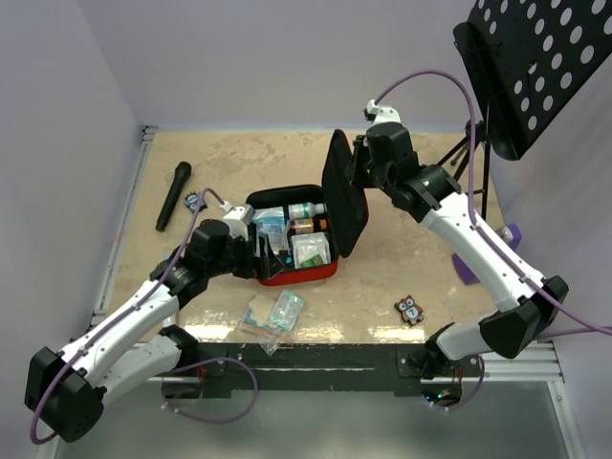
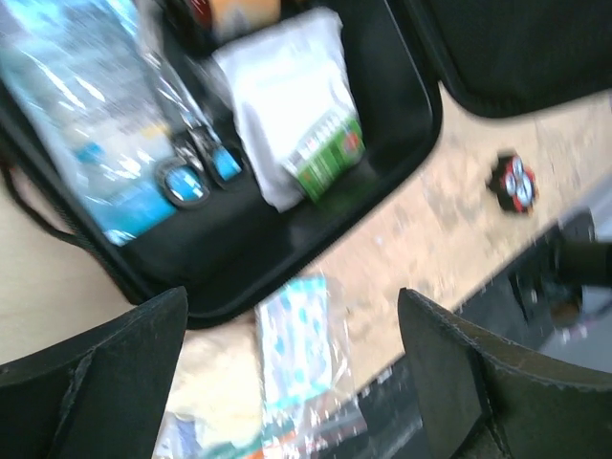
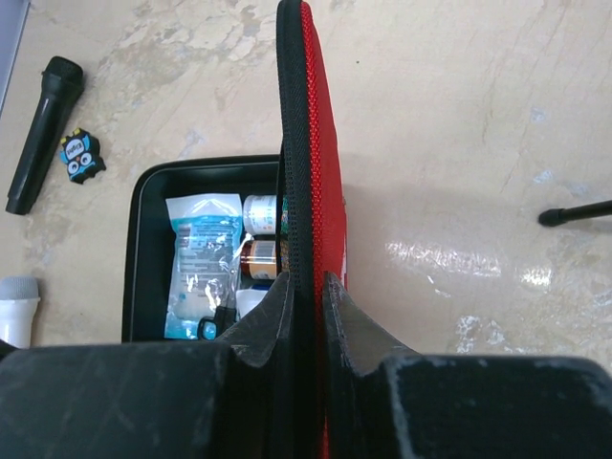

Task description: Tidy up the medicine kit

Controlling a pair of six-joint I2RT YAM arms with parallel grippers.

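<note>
The medicine kit [image 1: 296, 277], a red and black case, stands mid-table with its lid [image 1: 349, 206] raised upright. My right gripper is shut on the lid's edge. Inside lie a blue-white packet [image 3: 204, 263], a white bottle [image 1: 304, 210], an amber bottle [image 1: 301, 227], scissors [image 2: 196, 167] and a clear bag with a green label [image 1: 310, 251]. Over the kit's front left side, my left gripper is open with nothing between its fingers. Flat packets [image 1: 285, 310] lie on the table in front of the kit.
A black microphone [image 1: 173, 196] and an owl figure [image 3: 82, 155] lie at the back left. Another small owl figure [image 1: 409, 310] is at the front right. A tripod [image 1: 469, 153] and a purple item [image 1: 488, 253] stand at the right. The table right of the lid is otherwise clear.
</note>
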